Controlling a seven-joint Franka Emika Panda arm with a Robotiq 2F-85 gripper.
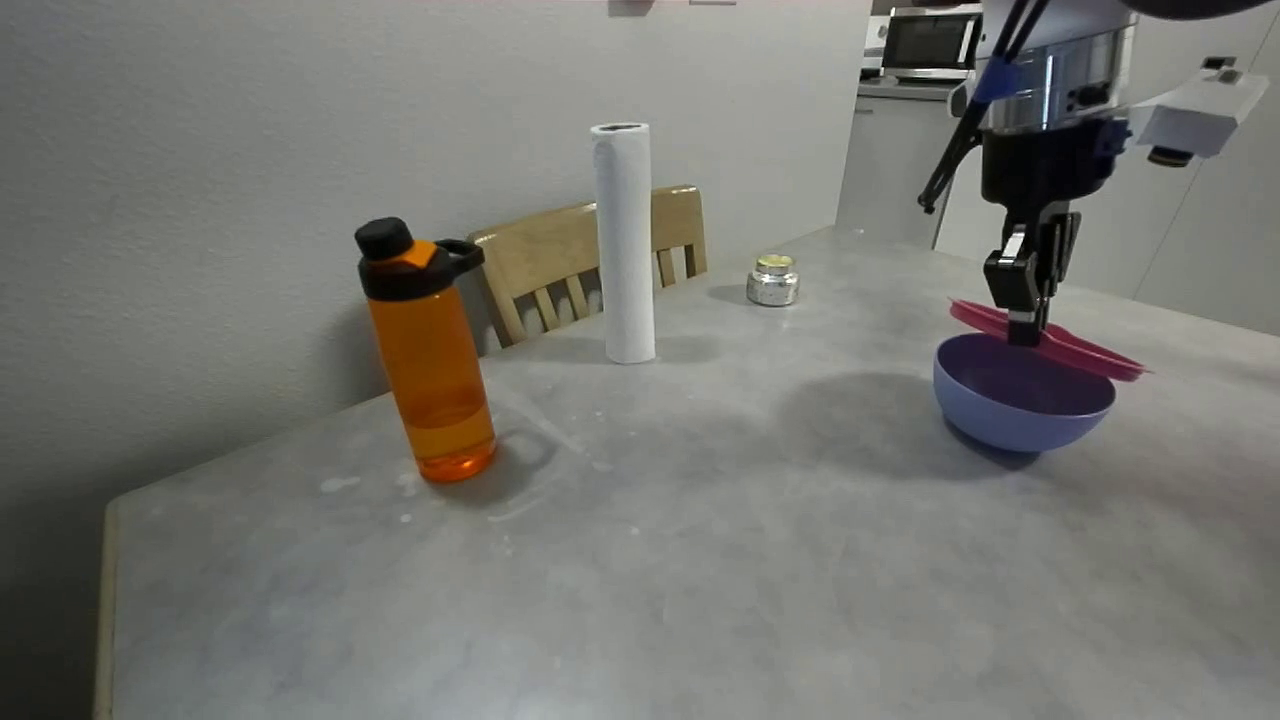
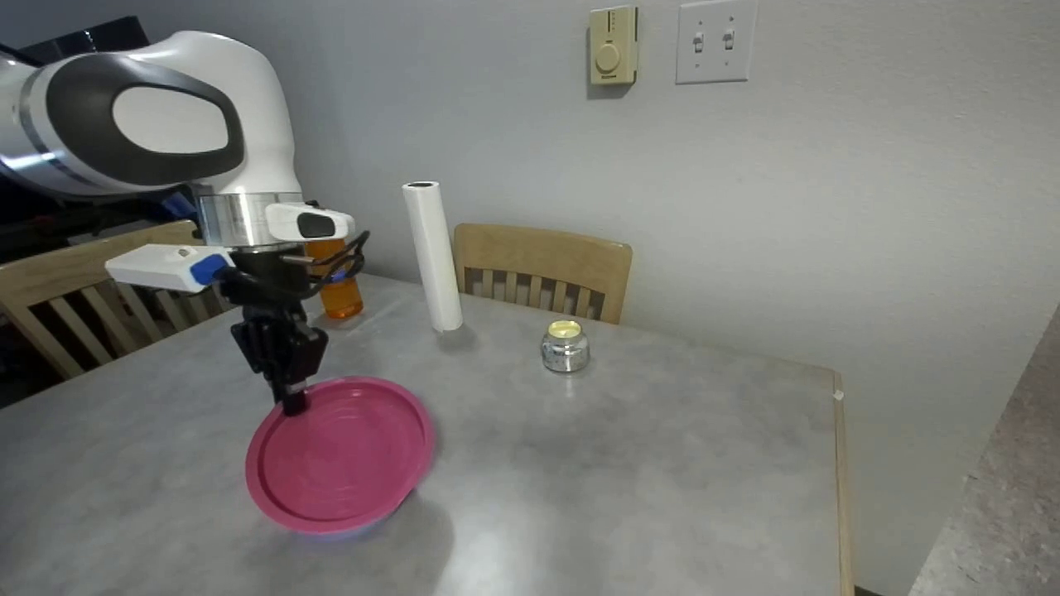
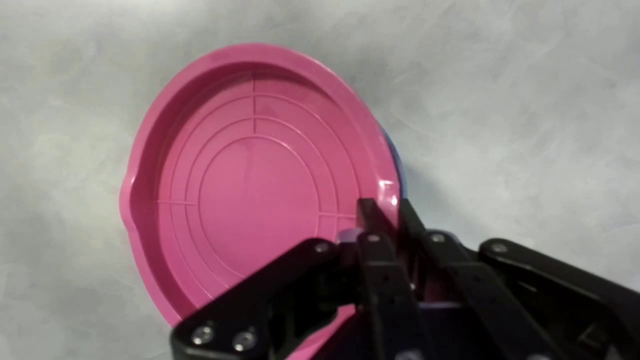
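A pink round lid is held at its rim, tilted, just over the blue-purple bowl. My gripper is shut on that rim, with one finger on each side of it in the wrist view. There the lid covers nearly the whole bowl; only a sliver of the bowl shows beside the fingers. In exterior view 1 the lid sits toward the bowl's far side, and the bowl's near opening is uncovered. Whether lid and bowl touch I cannot tell.
An orange bottle, a white paper roll and a small silver jar stand toward the wall side of the table, apart from the bowl. Wooden chairs stand behind the table. The table's middle is clear.
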